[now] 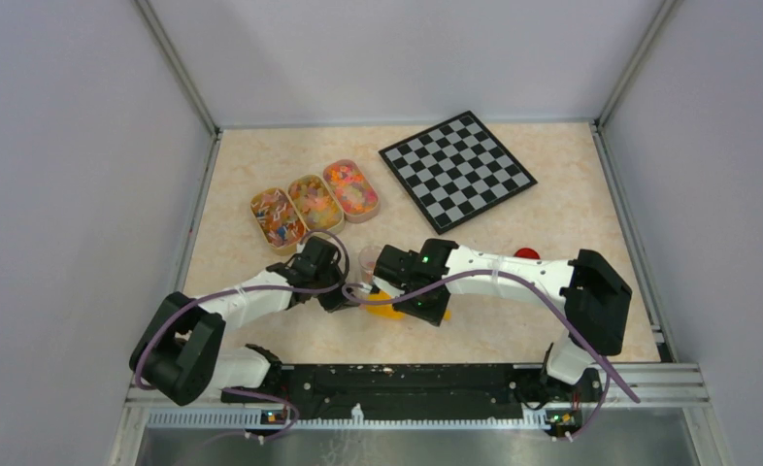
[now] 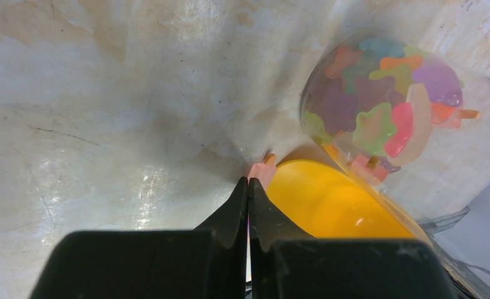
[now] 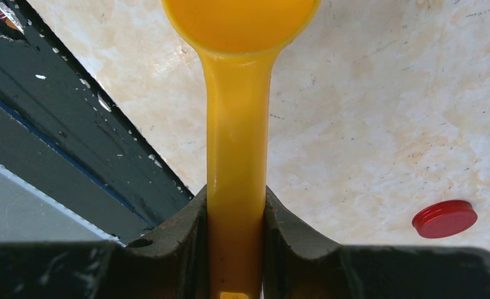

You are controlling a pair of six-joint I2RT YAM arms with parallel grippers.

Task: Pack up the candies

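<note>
My right gripper is shut on the handle of a yellow scoop; the scoop's bowl appears low over the table in the left wrist view. Directly at the bowl's rim, my left gripper has its fingertips together. A small pinkish candy with a brown tip shows just beyond them, touching or very close to both tips and rim. Whether any of it lies between the fingers is unclear. Behind the scoop stands a clear round jar with mixed colourful candies. The bowl's visible inside looks empty.
Three bins of sweets, left, middle and right, stand at the back left. A checkered board lies behind the right arm. A red lid rests on the right side. The front-left table is clear.
</note>
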